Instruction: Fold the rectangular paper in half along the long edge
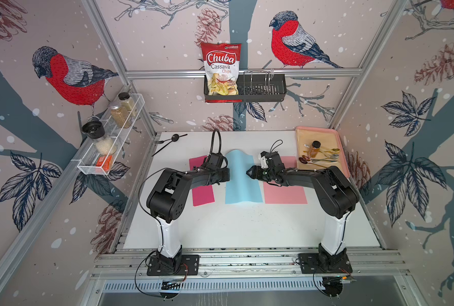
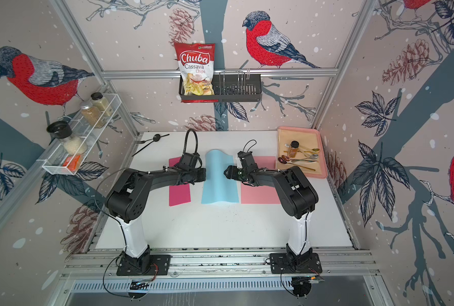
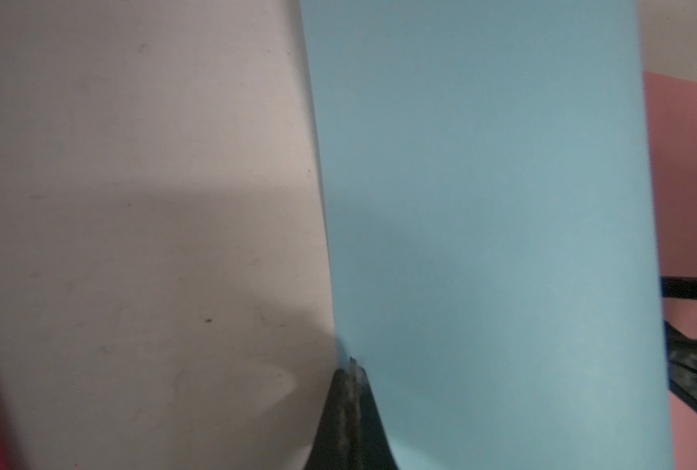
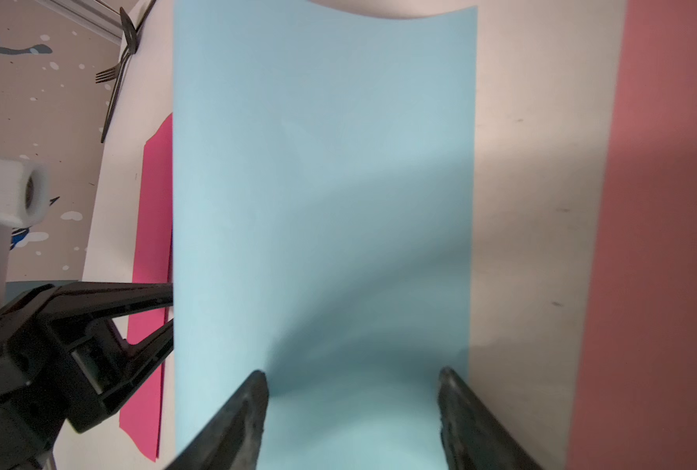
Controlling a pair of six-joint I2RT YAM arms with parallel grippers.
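A light blue sheet of paper (image 1: 240, 188) lies between my grippers, bowed up in a curve, its far edge wavy. In the left wrist view my left gripper is shut at the sheet's left edge; whether paper is pinched between its tips is unclear. My right gripper stands open over the right part of the blue sheet, near its right edge, with only paper visible beneath its fingers.
A magenta sheet (image 1: 203, 196) lies to the left, a pink sheet (image 1: 285, 196) to the right. A wooden-lined pink tray (image 1: 318, 129) with cutlery and a jar is at back right. Black utensils (image 1: 174, 137) lie back left. The front of the table is clear.
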